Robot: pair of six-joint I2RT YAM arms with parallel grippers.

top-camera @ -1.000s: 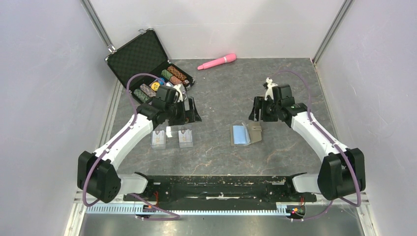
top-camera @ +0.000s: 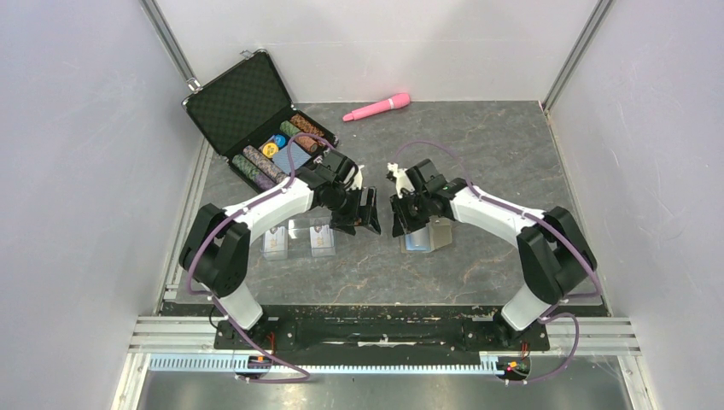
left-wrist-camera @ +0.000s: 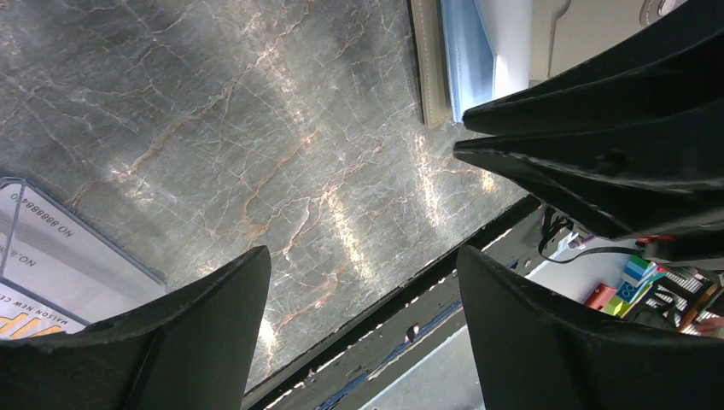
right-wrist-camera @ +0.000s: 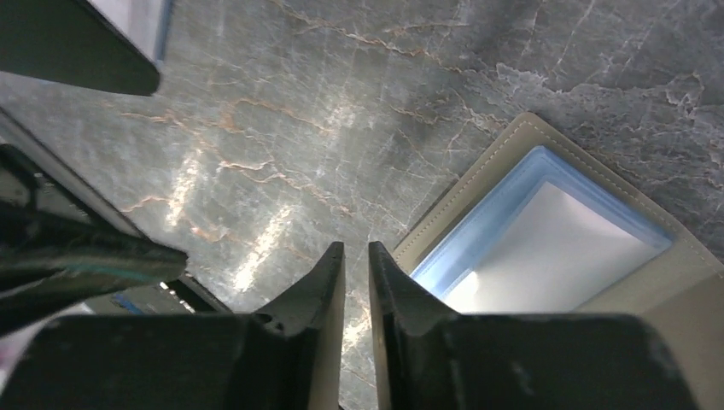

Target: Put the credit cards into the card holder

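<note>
An open card holder [top-camera: 441,233], beige outside with a light blue inner sleeve [right-wrist-camera: 493,222], lies right of the table's middle. Two clear boxes with white printed cards, the left box [top-camera: 275,243] and the right box [top-camera: 322,241], sit to the left; part of one box [left-wrist-camera: 81,256] fills the left wrist view's lower corner. Between boxes and holder, above the table, my left gripper is open and empty. My right gripper hovers by the holder's left edge, its fingers parted by a narrow empty gap.
An open black case [top-camera: 239,107] with poker chips stands at the back left. A pink microphone [top-camera: 376,108] lies at the back. Both grippers are close together, the right fingers [left-wrist-camera: 589,154] reaching into the left wrist view. The table's right side is clear.
Both arms have moved inward toward each other. My left gripper went right, and my right gripper came left and nearer the front over the holder, its fingers narrowing. Boxes and holder stayed put.
</note>
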